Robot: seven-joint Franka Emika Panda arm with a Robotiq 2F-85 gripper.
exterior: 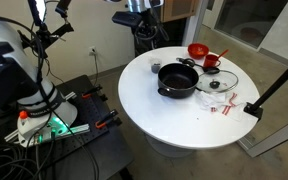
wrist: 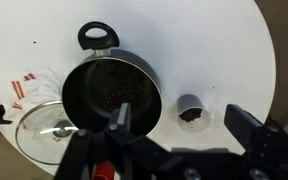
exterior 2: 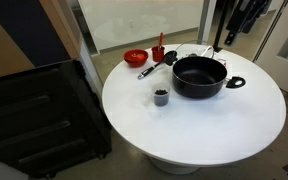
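A black two-handled pot (exterior: 178, 80) stands uncovered on the white round table (exterior: 174, 125). Dark bean-like bits (wrist: 124, 85) are scattered on its bottom in the wrist view. Beside the pot is a small clear cup (exterior 2: 161, 96), upright, with similar dark bits (wrist: 191, 174) in it. My gripper hangs above the table, its fingers (wrist: 124, 117) wide apart and nothing between them. Seen from above, the cup lies below the gap, towards the right finger, and the pot lies to the left. Part of the pot's lower edge is hidden behind the gripper.
A glass lid (exterior: 218, 81) lies by the pot, near a white cloth with red marks (exterior: 216, 102). Farther back are a red bowl (exterior 2: 136, 57), a red cup (exterior 2: 158, 52) and a black ladle (exterior 2: 168, 60). The table's front part is clear.
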